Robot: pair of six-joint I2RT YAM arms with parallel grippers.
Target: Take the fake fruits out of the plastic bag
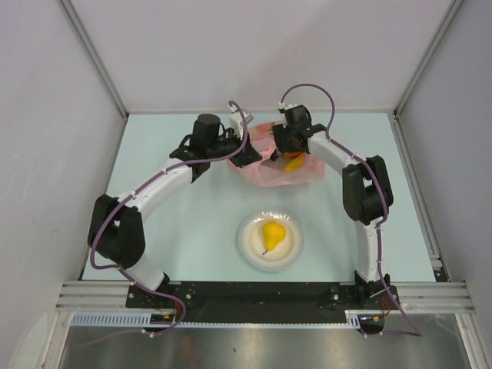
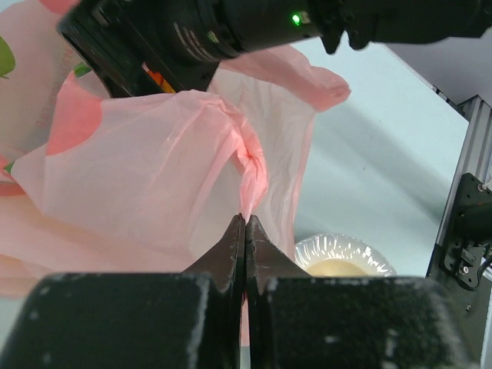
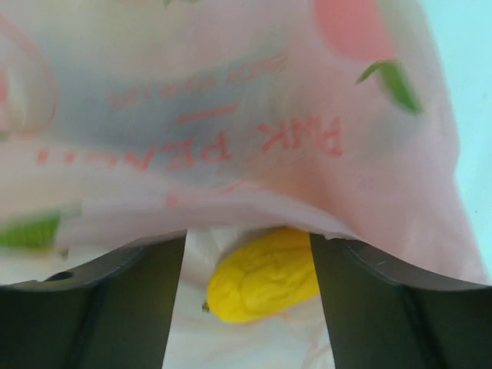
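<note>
The pink-and-white plastic bag [image 1: 269,177] lies at the back of the table, its mouth held by my left gripper [image 1: 258,157]. In the left wrist view a gathered fold of the bag [image 2: 252,184] runs into the closed fingertips. My right gripper is partly open inside the bag, with printed plastic [image 3: 231,146] across the upper view. Beyond and between its fingers lies a yellow fruit [image 3: 261,284], not gripped; the top view also shows yellow fruit [image 1: 294,164] in the bag. A yellow pear [image 1: 273,234] rests on the plate.
The clear-rimmed round plate [image 1: 247,254] stands at the front middle with bare room around the pear. Table on both sides of it is free. My right arm [image 2: 254,31] reaches in from the right, close beside the left gripper.
</note>
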